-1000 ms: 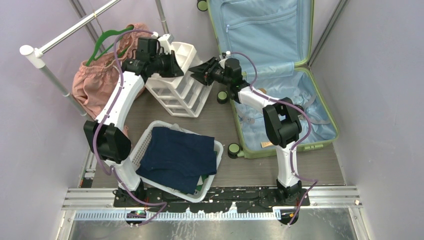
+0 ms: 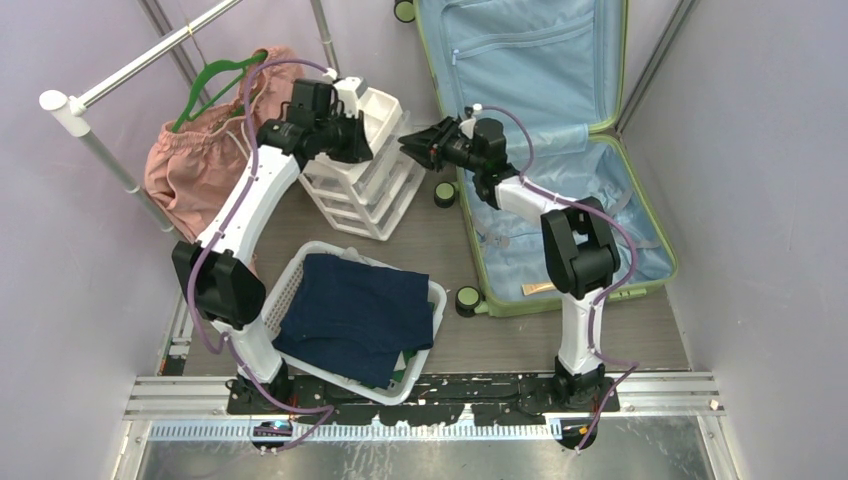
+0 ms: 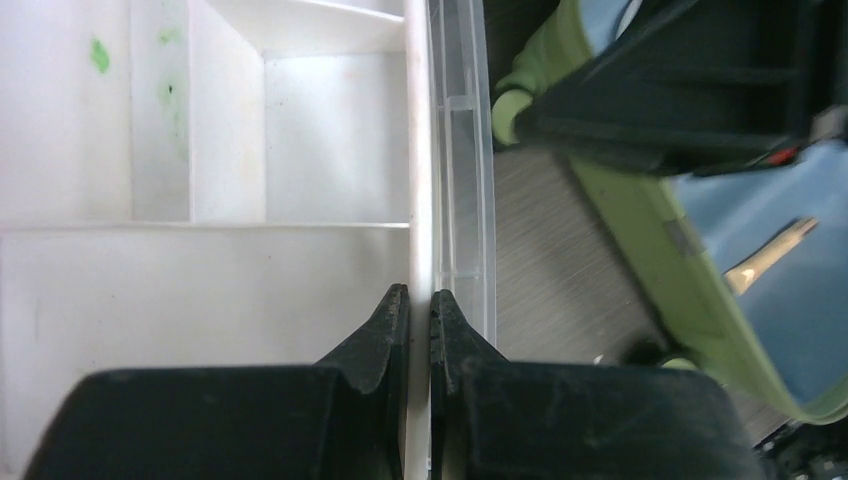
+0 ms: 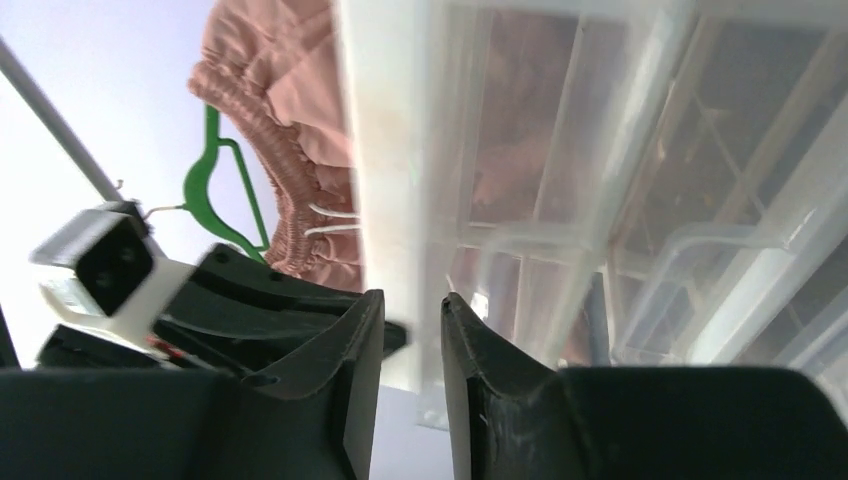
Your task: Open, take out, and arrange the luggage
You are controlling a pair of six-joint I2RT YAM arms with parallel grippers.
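Observation:
The white drawer unit (image 2: 360, 205) stands left of the open green suitcase (image 2: 625, 270). My left gripper is shut on the rim (image 3: 419, 150) of the unit's compartmented top, seen from above in the left wrist view. My right gripper (image 2: 410, 140) is at the unit's right side, by the clear drawers (image 4: 640, 290); in the right wrist view its fingertips (image 4: 455, 320) are close together at a clear drawer's front edge, and whether they grasp it is hard to tell.
A basket (image 2: 435, 330) with dark blue clothing stands at the front. A pink garment (image 2: 180, 175) hangs on a green hanger from the rack (image 2: 150, 50) at left. Bare floor lies between basket and suitcase.
Both grippers have shifted slightly right, and the top of the drawer unit has moved right and a little toward the front with them.

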